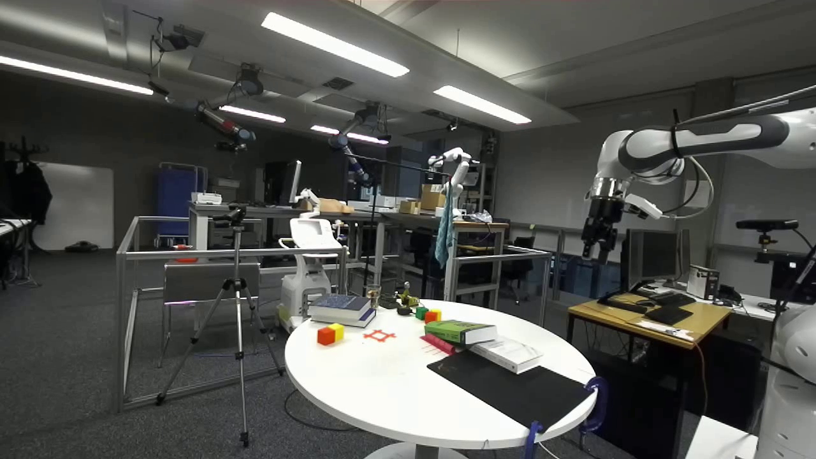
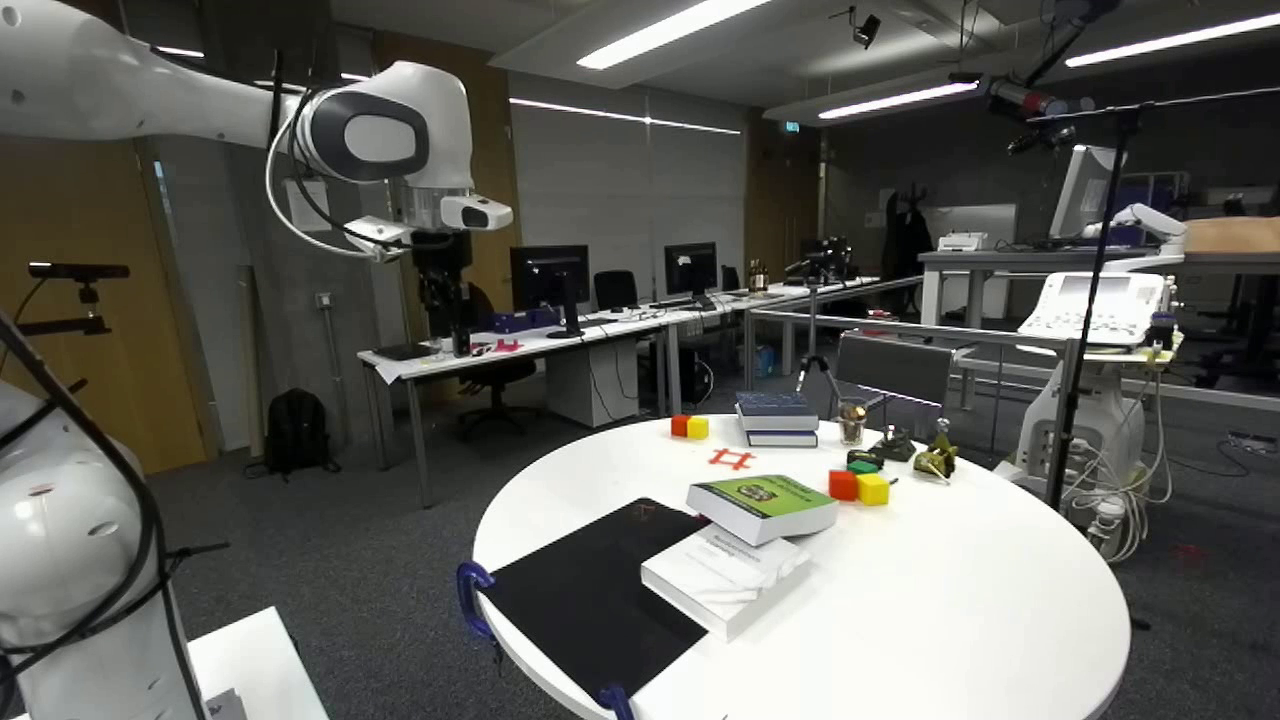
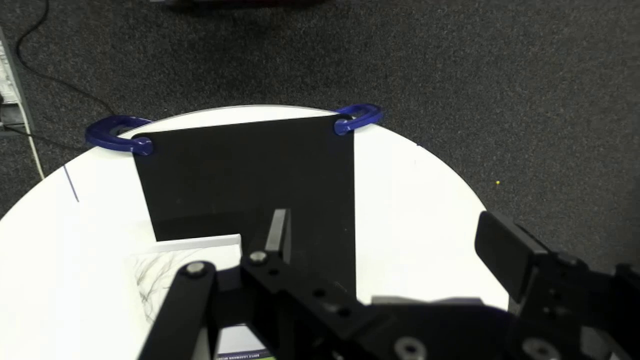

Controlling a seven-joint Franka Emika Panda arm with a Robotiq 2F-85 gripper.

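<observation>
My gripper (image 1: 598,251) hangs high above the right side of the round table, clear of everything on it. In the wrist view its two fingers (image 3: 510,252) stand wide apart, open, with nothing held. A green book (image 2: 763,502) rests partly on a white book (image 2: 727,576), which lies over the edge of a black mat (image 2: 600,600). Two dark blue books (image 1: 341,308) are stacked on the far side. Red and yellow cubes (image 1: 326,336) sit near a red grid-shaped piece (image 1: 379,335); more coloured cubes (image 2: 858,486) stand beyond the green book.
Blue clamps (image 3: 117,133) grip the mat at the table's edge. A glass (image 2: 852,420) and small dark and olive figures (image 2: 937,456) stand at the far side. Bare white tabletop (image 2: 960,600) lies beside the books. A tripod (image 1: 238,306) stands off the table.
</observation>
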